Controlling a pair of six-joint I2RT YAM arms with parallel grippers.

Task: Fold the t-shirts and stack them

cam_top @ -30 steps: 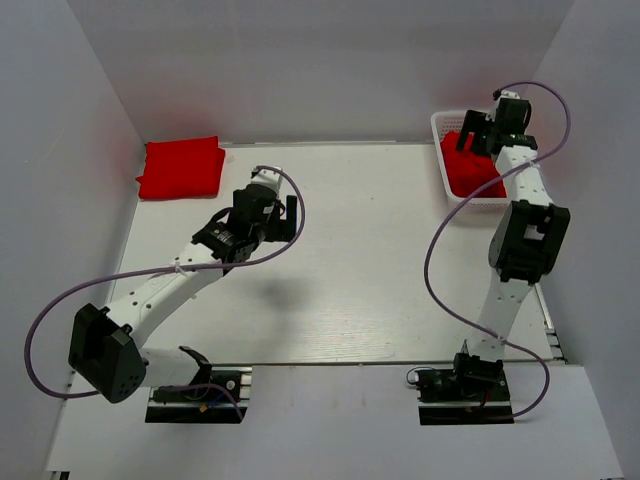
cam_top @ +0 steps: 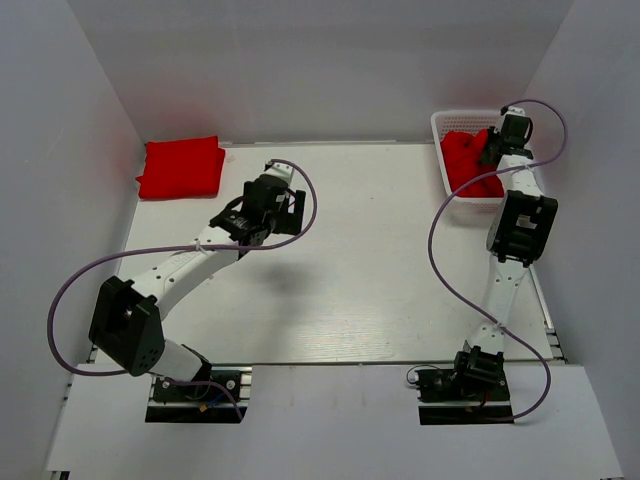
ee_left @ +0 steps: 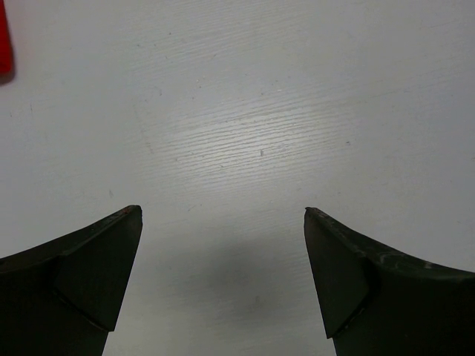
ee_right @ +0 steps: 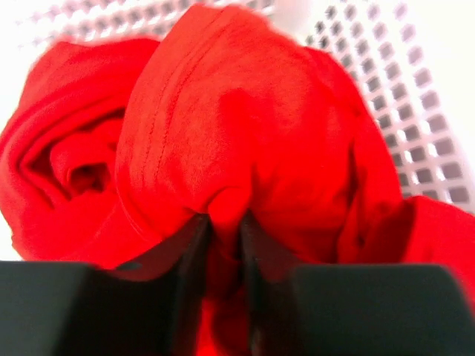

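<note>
A folded red shirt (cam_top: pixel 180 167) lies at the back left of the table. In the white basket (cam_top: pixel 439 130) at the back right are crumpled red shirts (cam_top: pixel 462 160). My right gripper is down in the basket, its fingertips nearly together on a pinch of red cloth; whether it is firmly held is unclear. My left gripper stands open above bare table, nothing between its fingers.
The white table (cam_top: pixel 350 260) is clear across its middle and front. A red edge (ee_left: pixel 6 44) shows at the top left of the left wrist view. Grey walls surround the table.
My right gripper has moved down into the shirts in the basket and its fingers have drawn together. My left arm has shifted slightly since about a second ago.
</note>
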